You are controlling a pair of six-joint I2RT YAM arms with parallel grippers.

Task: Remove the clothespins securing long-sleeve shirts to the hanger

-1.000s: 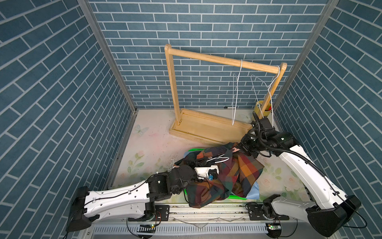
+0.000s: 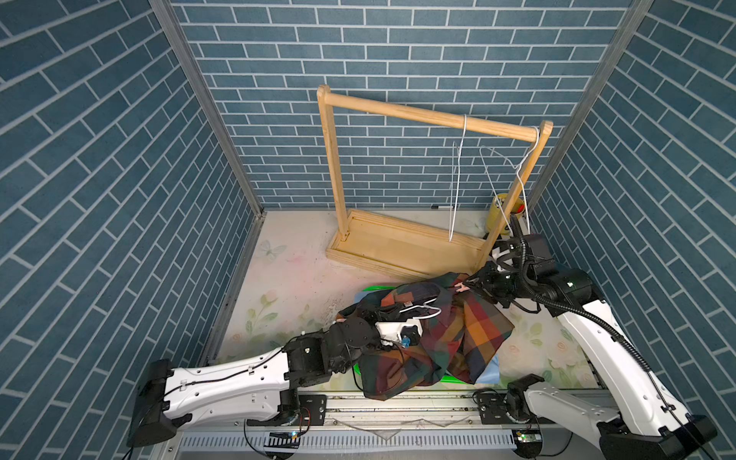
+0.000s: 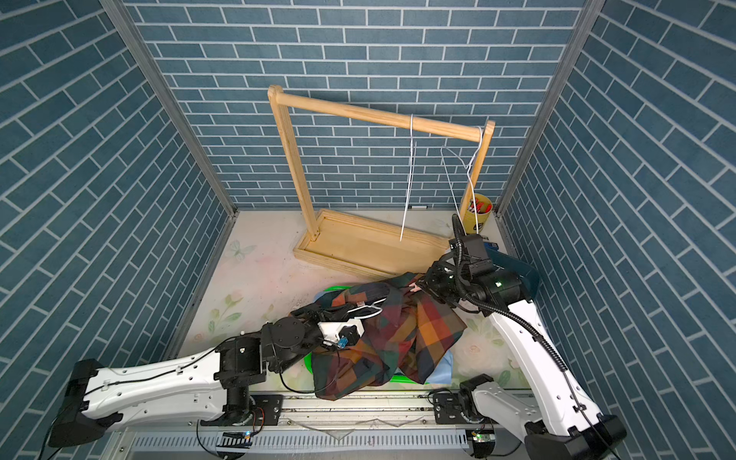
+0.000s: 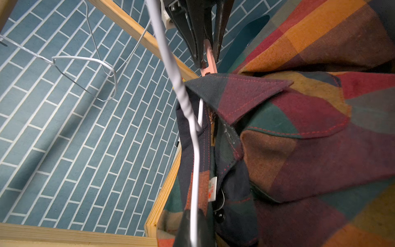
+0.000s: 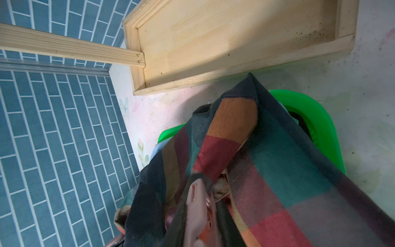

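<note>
The plaid long sleeve shirt (image 2: 437, 345) lies bunched over the green-rimmed basket. A white wire hanger (image 4: 195, 164) runs along its collar, and my left gripper is shut on the wire at the bottom of the left wrist view. A pink clothespin (image 5: 196, 201) sits at the shirt's shoulder, its far end against the cloth. My right gripper has its fingers on both sides of that clothespin. Whether the clothespin's own mouth still grips cloth and wire is hidden by the fabric.
A wooden rack (image 2: 429, 115) with a shallow base (image 2: 406, 241) stands behind the shirt. Two empty white hangers (image 2: 457, 184) hang from its right half. A yellow can (image 2: 498, 211) stands by its right post. The table at left is clear.
My right arm has moved slightly to the right, and the shirt's right edge has shifted with it. The free hangers on the rack sway. My left arm stays put.
</note>
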